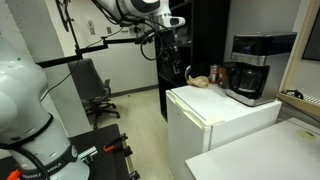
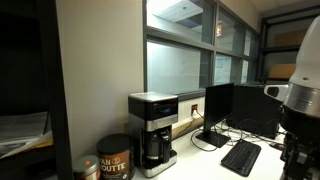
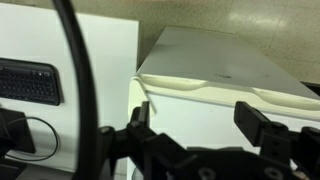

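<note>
My gripper is open, its dark fingers spread wide with nothing between them. In exterior view 1 the arm's wrist (image 1: 150, 35) is at upper left, raised behind and to the left of the white cabinet (image 1: 195, 135). The wrist view looks down past the fingers onto white surfaces (image 3: 215, 55) with a pale ledge across the middle. A black and silver coffee maker (image 1: 257, 68) stands on the cabinet top, and also appears in exterior view 2 (image 2: 155, 135). Nothing touches the gripper.
Beside the coffee maker is a dark can (image 2: 117, 157) with lettering. Small brown items (image 1: 198, 81) lie at the cabinet's back. A black keyboard (image 3: 28, 82) rests on a white desk. An office chair (image 1: 92, 90) stands beyond the arm, with open floor between.
</note>
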